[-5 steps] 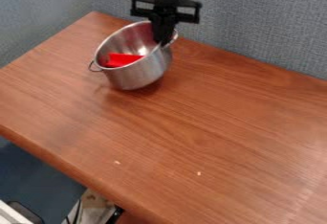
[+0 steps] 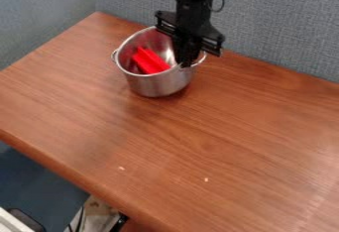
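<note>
A steel pot (image 2: 159, 83) with small side handles stands on the wooden table, toward the back left. Inside it lies a bright red object (image 2: 149, 60). My black gripper (image 2: 185, 59) reaches down from above onto the pot's right rim. Its fingers are dark and partly hidden at the rim, so I cannot make out whether they are closed on it.
The wooden table (image 2: 225, 167) is clear in the front and right. A grey padded wall runs behind it. Past the front left edge are a lower dark floor and some cables.
My gripper and the pot have shifted to the right. The pot looked more tilted a second ago and now stands more upright, with the red object still inside.
</note>
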